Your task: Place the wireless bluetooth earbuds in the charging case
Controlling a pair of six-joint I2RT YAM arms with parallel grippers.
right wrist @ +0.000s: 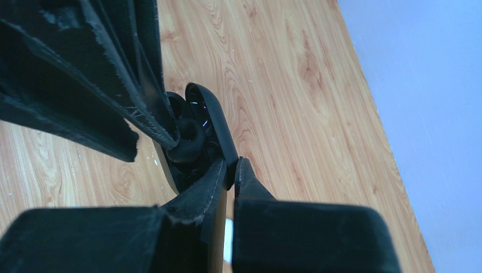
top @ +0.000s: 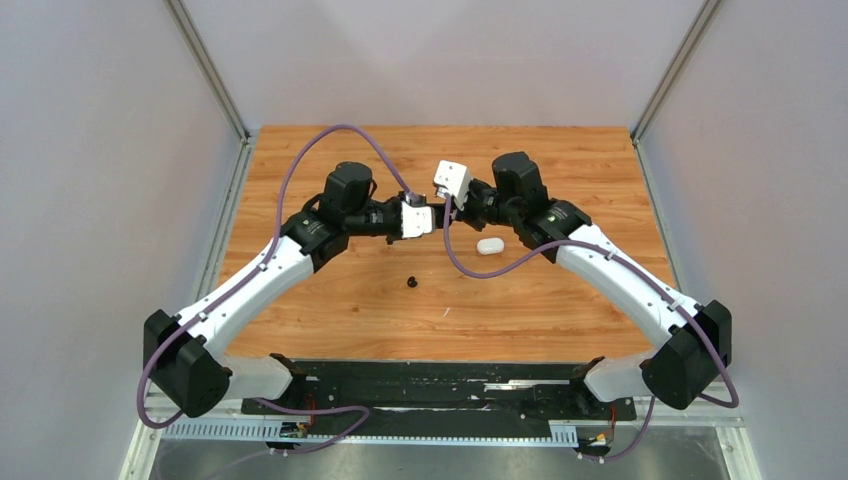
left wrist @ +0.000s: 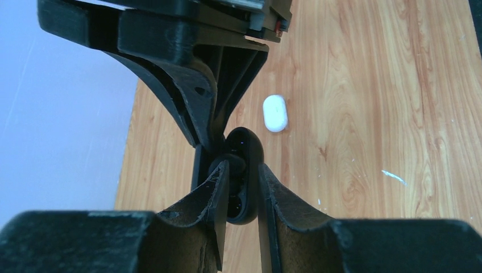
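The open black charging case (left wrist: 250,176) (right wrist: 217,125) is held up between both grippers, near the centre in the top view. A dark earbud (right wrist: 187,142) sits inside it, with fingertips of my left gripper reaching down onto it. My left gripper is part open at the case, its fingertips partly overlapping it. My right gripper is shut at the case's end; how much lies between its fingers is hard to tell. A second small black earbud (top: 411,282) lies on the table in front of the grippers.
A white oval object (top: 490,246) lies on the wooden table (top: 330,310), right of centre. The table's front part is clear apart from the loose earbud and a thin white scrap. Walls border both sides.
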